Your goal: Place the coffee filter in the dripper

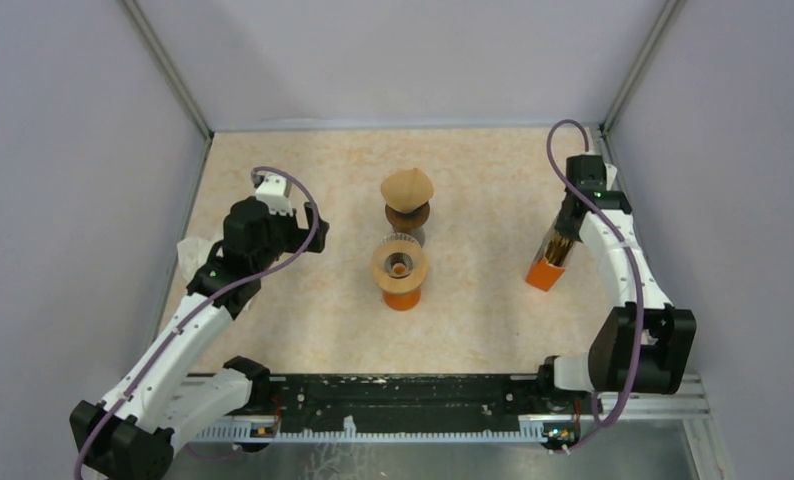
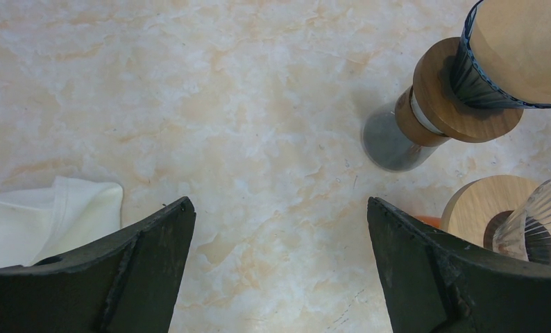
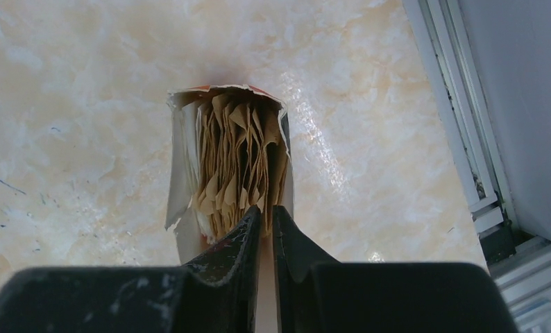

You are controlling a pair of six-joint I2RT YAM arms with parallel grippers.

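At the right in the top view, an orange box (image 1: 544,275) holds brown paper filters (image 3: 231,152), standing tightly packed in its open top. My right gripper is over the near end of the pack, fingertips close together with a narrow gap. Brown filter edges show in that gap; whether one is pinched is unclear. A clear ribbed dripper (image 2: 547,208) rests in a wooden collar (image 1: 400,262) at the middle, no paper visible in it. Behind it, another dripper (image 2: 477,83) carries a brown filter (image 1: 407,190). My left gripper hangs open and empty over bare table.
A white cloth (image 2: 85,215) lies at the left, partly under the left arm. The table between the drippers and the box is clear. A wall (image 1: 743,200) stands close beyond the right arm.
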